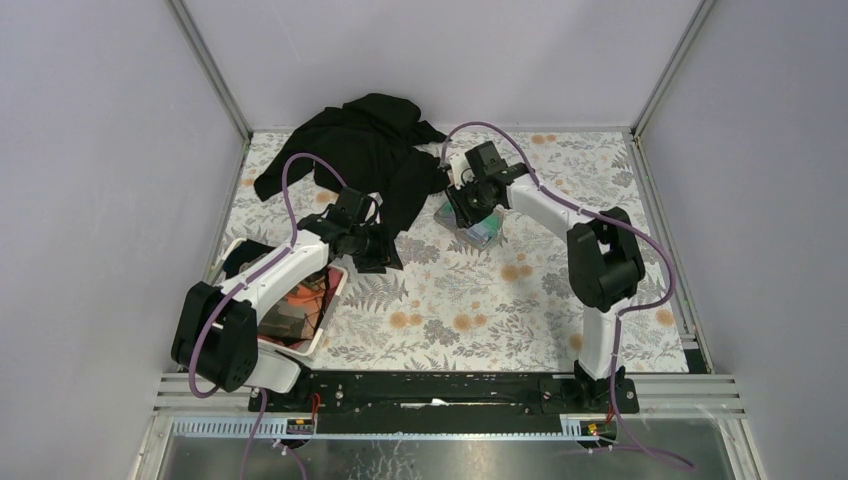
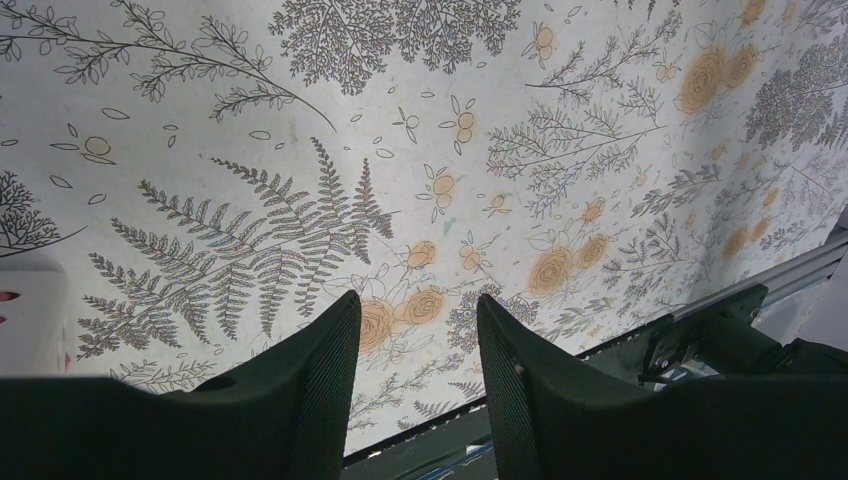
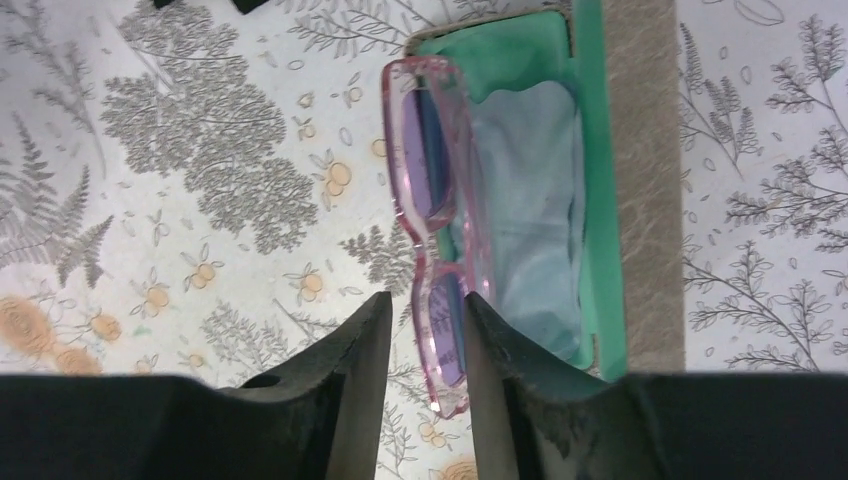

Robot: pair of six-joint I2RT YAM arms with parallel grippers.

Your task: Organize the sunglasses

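Observation:
Pink-framed sunglasses with purple lenses show in the right wrist view, along the left side of an open case with a green lining and a brown outer face. Inside the case lies a pale grey-blue cloth. My right gripper is part open over the sunglasses' lower half, one finger to each side; I see a gap on the left, and cannot tell whether the right finger touches. From above, that gripper covers part of the case. My left gripper is open above bare table, empty.
A white-rimmed bin with dark and reddish items stands at the left, below the left arm. Black cloth is spread at the back left. The flower-patterned table is clear in the middle and front.

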